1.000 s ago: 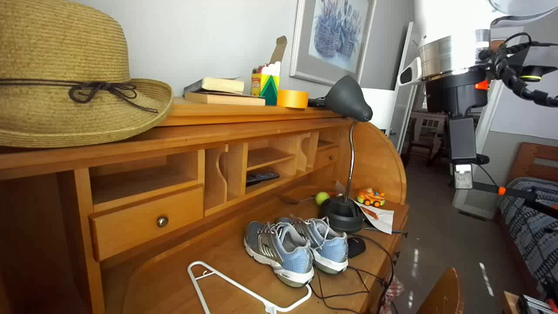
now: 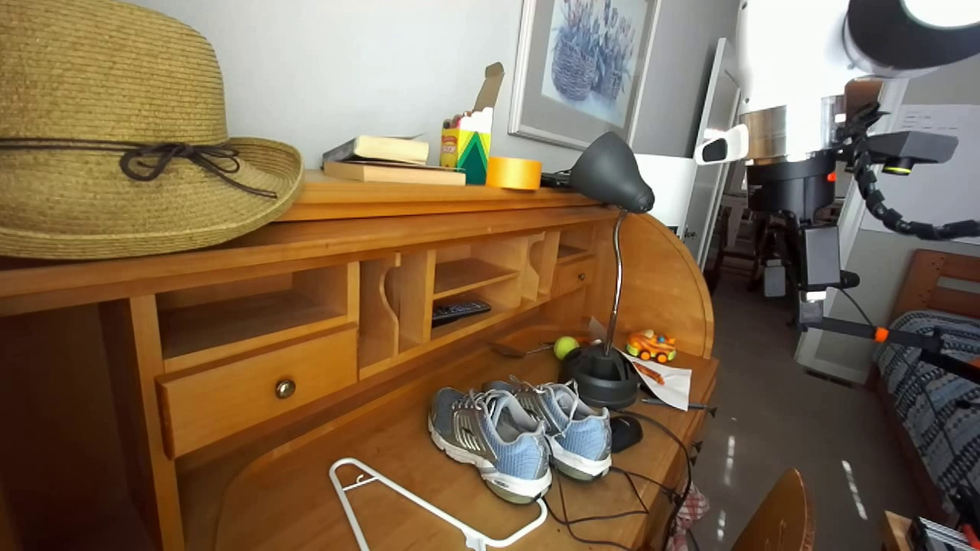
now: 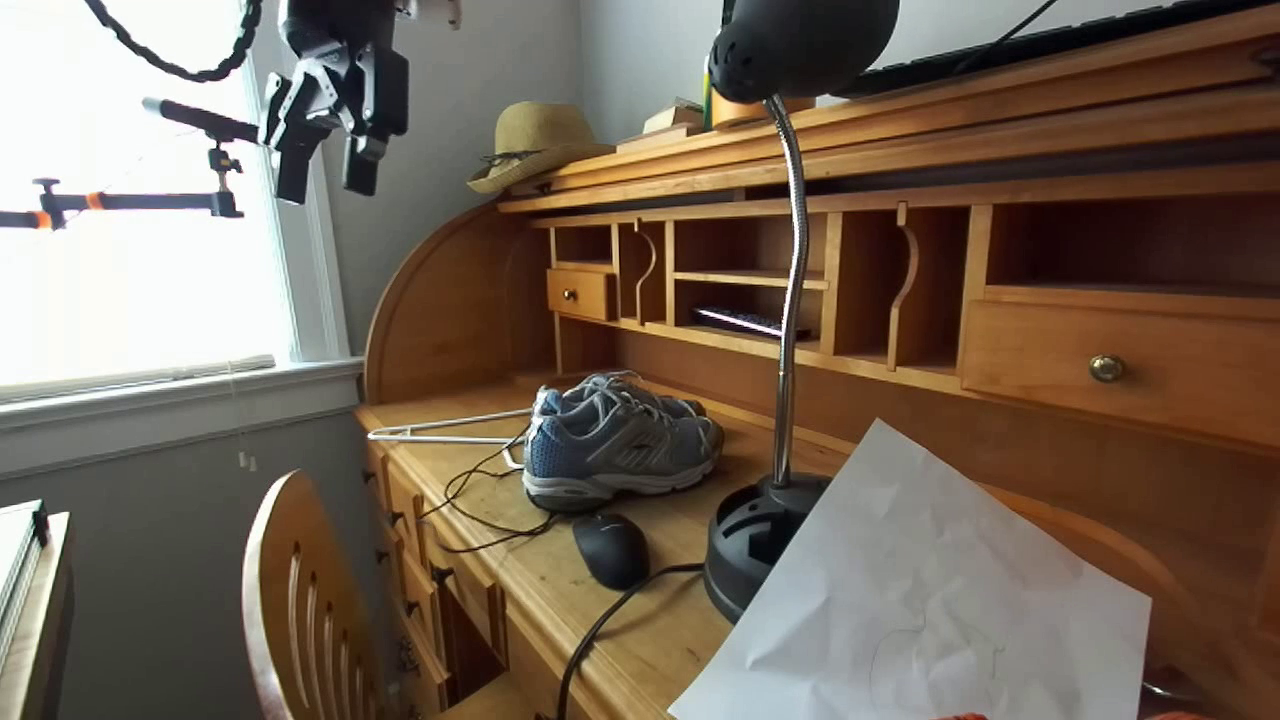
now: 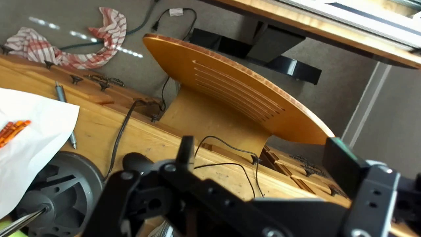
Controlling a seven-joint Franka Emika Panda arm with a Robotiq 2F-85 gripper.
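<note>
My gripper [image 3: 326, 182] hangs high in the air in front of the desk, its two fingers spread with nothing between them. The wrist view looks down past the open gripper onto the desk's front edge and a wooden chair. A pair of grey-blue sneakers [image 3: 618, 450] rests on the desktop, with a white hanger [image 2: 418, 500] beside them. Close to the sneakers lies a black mouse [image 3: 612, 550]. The black desk lamp [image 3: 768, 528] stands upright near a white paper sheet [image 3: 924, 600]. Orange crayons [image 4: 13, 131] lie on that sheet in the wrist view.
A straw hat [image 2: 119, 138], books [image 2: 395, 173], a crayon box [image 2: 468, 151] and orange tape [image 2: 514, 173] sit on the desk's top shelf. A toy car [image 2: 652, 346] is by the lamp. The chair [image 3: 300, 588] and loose cables crowd the front edge.
The arm has shifted slightly and the wrist has turned, so more of the second finger shows in exterior view 1. The desk objects have not moved.
</note>
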